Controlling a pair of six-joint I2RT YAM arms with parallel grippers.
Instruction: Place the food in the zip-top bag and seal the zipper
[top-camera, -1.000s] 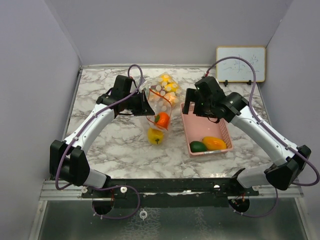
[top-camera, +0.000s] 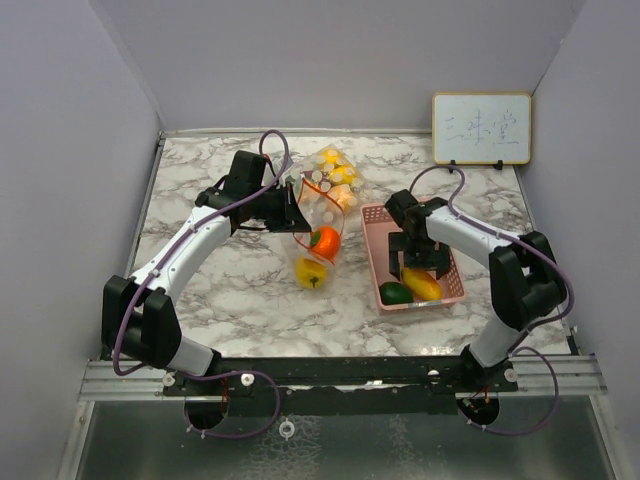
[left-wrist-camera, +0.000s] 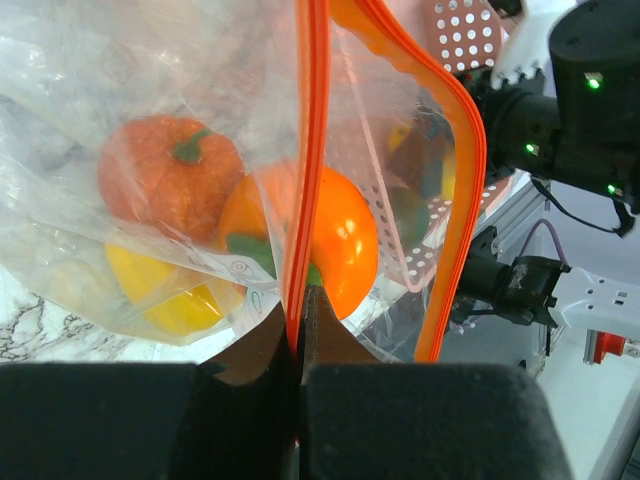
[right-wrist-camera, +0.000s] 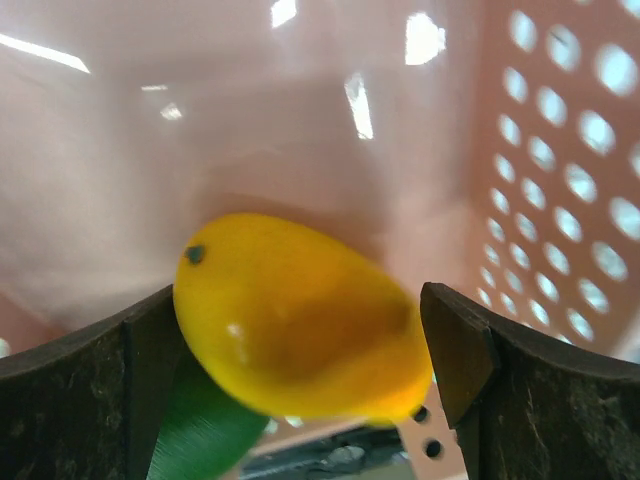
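Observation:
The zip bag (top-camera: 320, 210) stands open, with its red-orange zipper rims, holding an orange pepper (left-wrist-camera: 340, 240), a red pumpkin-like item (left-wrist-camera: 160, 180) and yellow items. My left gripper (top-camera: 292, 222) is shut on the bag's zipper edge (left-wrist-camera: 296, 300). My right gripper (top-camera: 420, 262) is down in the pink basket (top-camera: 385, 230), open, its fingers on either side of a yellow oblong food item (right-wrist-camera: 300, 320). A green oval item (right-wrist-camera: 200, 430) lies beside that.
A whiteboard (top-camera: 480, 130) stands at the back right. The marble table (top-camera: 190, 300) is clear at the front left and centre.
My right gripper has moved from above the basket's back left down into it, around the yellow item. The left arm and bag look unchanged.

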